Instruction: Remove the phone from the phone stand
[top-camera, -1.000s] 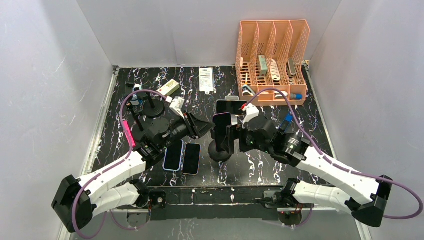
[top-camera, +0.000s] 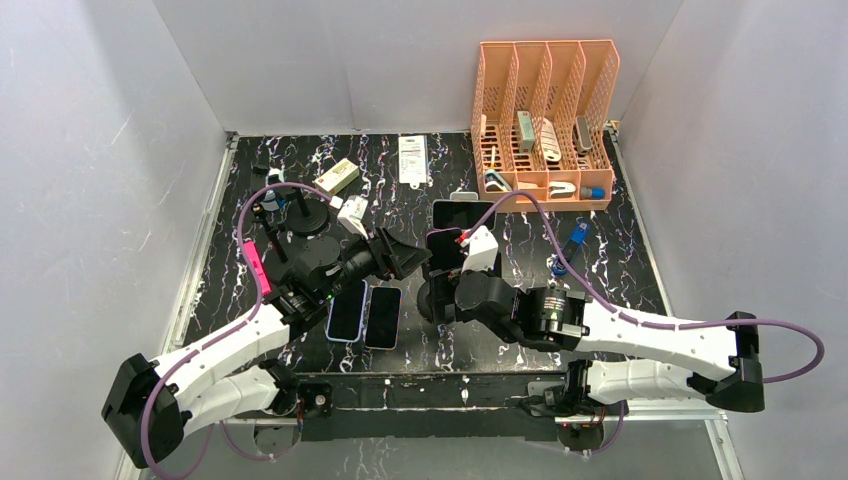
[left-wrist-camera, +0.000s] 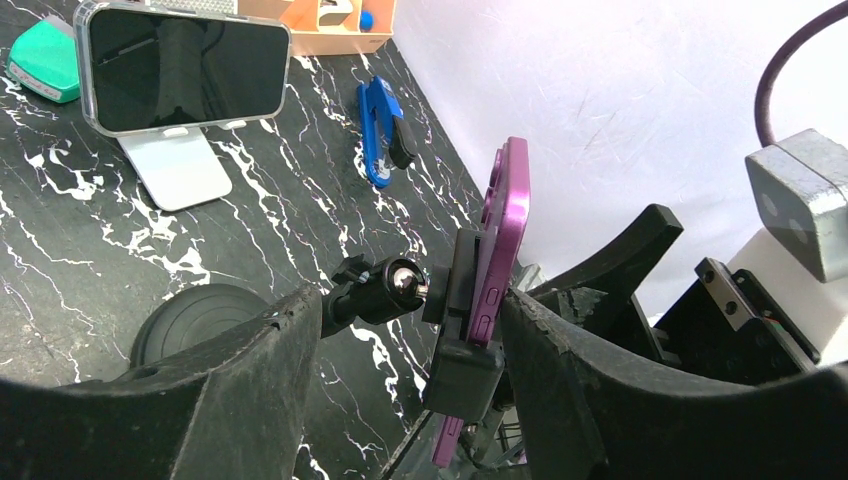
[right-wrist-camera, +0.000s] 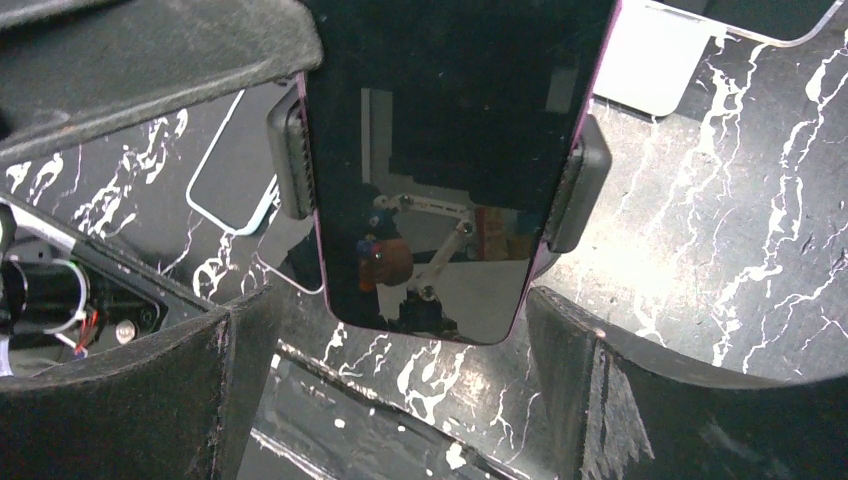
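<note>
A pink-edged phone (top-camera: 443, 247) (left-wrist-camera: 502, 230) (right-wrist-camera: 440, 170) stands upright in the holder (left-wrist-camera: 460, 375) of a black phone stand with a round base (left-wrist-camera: 200, 320). My left gripper (top-camera: 400, 257) is open just left of it, fingers spread toward the phone in the left wrist view. My right gripper is open around the lower end of the phone in its wrist view; from the top, the right arm partly covers phone and stand.
Two phones (top-camera: 346, 310) (top-camera: 382, 318) lie at front left. Another phone on a white stand (left-wrist-camera: 185, 80) is behind. A blue stapler (left-wrist-camera: 380, 130) lies right; an orange organiser (top-camera: 540, 120) fills the back right.
The right gripper and arm have moved toward the front and lower on the phone, now covering more of it in the top view. The left gripper has shifted slightly.
</note>
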